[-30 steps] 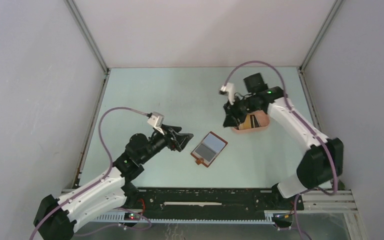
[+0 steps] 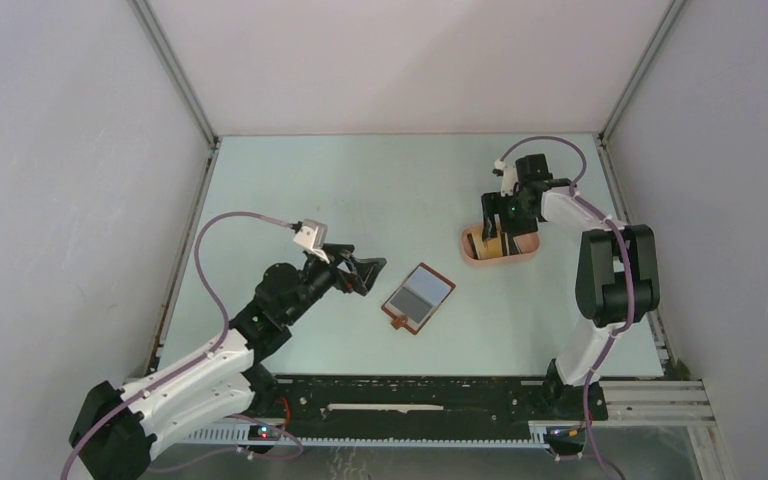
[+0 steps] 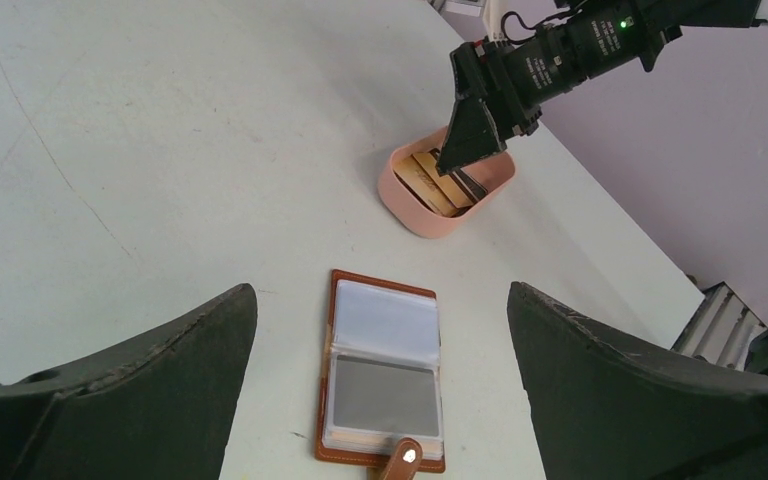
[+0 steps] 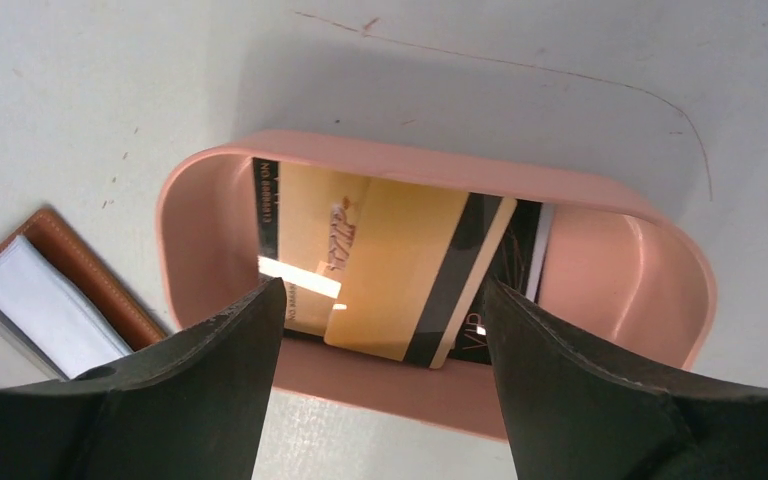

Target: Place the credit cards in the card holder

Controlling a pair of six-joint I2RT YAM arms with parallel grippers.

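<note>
Inside a pink box (image 4: 620, 260) on the right of the table lie several cards. A gold card with a dark stripe (image 4: 395, 260) rests over another gold card (image 4: 318, 220), and a black card (image 4: 513, 265) shows beside them. My right gripper hovers above the box, open and empty. The brown card holder (image 2: 418, 298) lies unfolded near the table's middle, with clear and grey panels and a strap (image 3: 400, 460) at its near end. My left gripper stands open to the left of the holder, nothing between its fingers.
The pale table (image 2: 290, 190) is clear at the back and left. Its front edge borders a dark rail (image 2: 400, 410), and walls rise on both sides. The box's raised rim (image 4: 440, 165) surrounds the cards.
My right gripper has moved right, from the box's left side to above it, its arm drawing in. The left arm has shifted only slightly. The box and holder have stayed put.
</note>
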